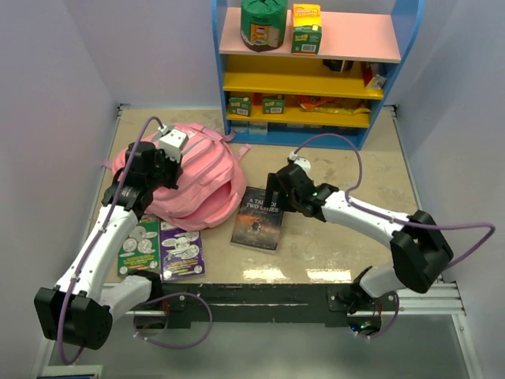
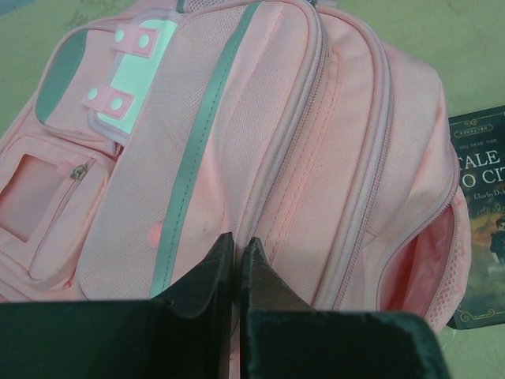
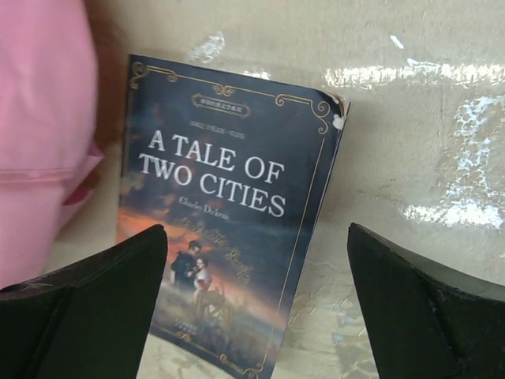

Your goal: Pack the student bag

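A pink backpack (image 1: 207, 170) lies on the floor at left, its front pocket (image 2: 422, 260) gaping toward the right. My left gripper is shut on the bag's fabric near a zipper seam. Beside the bag, a dark book titled A Tale of Two Cities (image 1: 257, 225) lies flat, cover up. Over the book's upper part hangs my right gripper (image 1: 274, 189), open. In the right wrist view the whole title shows between its spread fingers, and nothing is held. The gripper hides the book's upper right corner in the top view.
Green (image 1: 140, 249) and purple (image 1: 181, 253) books lie flat in front of the bag. A blue-sided shelf (image 1: 308, 75) with boxes and packets stands at the back. Floor right of the dark book is clear.
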